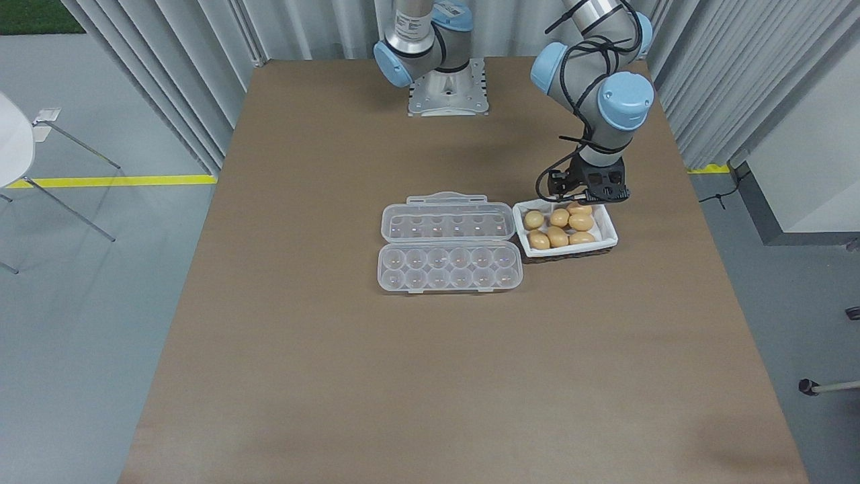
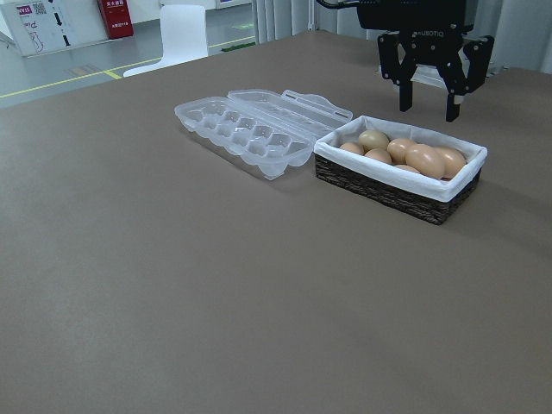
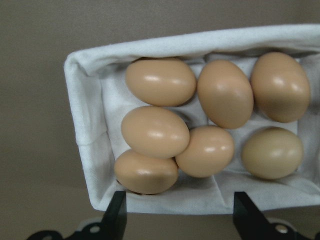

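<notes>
My black gripper (image 2: 429, 93) is open and empty, above the back side of a white cloth-lined wicker basket (image 2: 398, 184). The basket holds several brown eggs (image 3: 155, 131) and a paler one (image 3: 271, 152). In the wrist view the two fingertips sit at the lower edge of the basket, apart, with eggs above and between them. Left of the basket, in the front view, lies a clear plastic egg carton (image 1: 449, 266), lid open, its cups apparently empty.
The brown table (image 1: 459, 371) is clear in front and to the left. The arm's base plate (image 1: 447, 101) stands at the back, a white chair (image 1: 12, 141) off the table at the left.
</notes>
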